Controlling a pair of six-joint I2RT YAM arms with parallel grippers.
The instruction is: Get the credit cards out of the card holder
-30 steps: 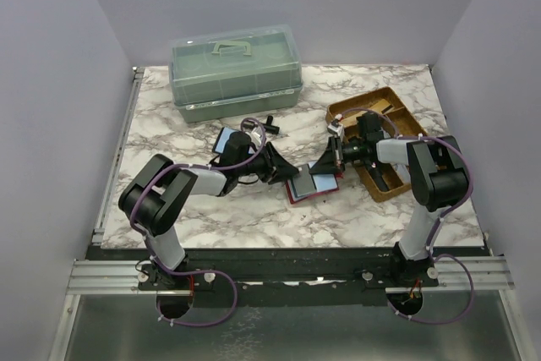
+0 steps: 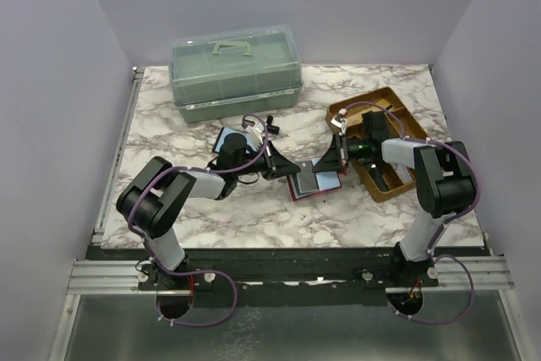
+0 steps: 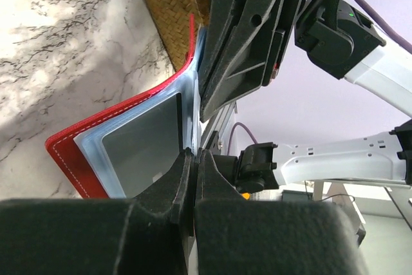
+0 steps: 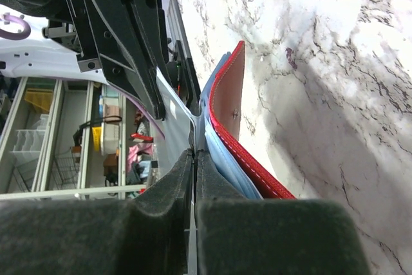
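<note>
The red-edged card holder (image 2: 314,188) is held off the marble between both grippers, with pale blue sleeves and a grey panel (image 3: 141,140) facing the left wrist camera. My left gripper (image 2: 291,172) has its fingers shut at the holder's left edge; in its own view the tips meet at the pale sleeve's edge. My right gripper (image 2: 333,163) is at the right side, its fingertips on a thin pale sleeve or card edge (image 4: 177,107). Whether its fingers are fully shut on it is hard to tell.
A wicker tray (image 2: 372,95) with dark items lies at the right, under the right arm. A lidded green box (image 2: 235,73) stands at the back left. A blue item (image 2: 221,137) lies behind the left arm. The front-middle marble is clear.
Very little differs: both grippers and the holder have shifted slightly, the holder a few pixels to the right since a second ago.
</note>
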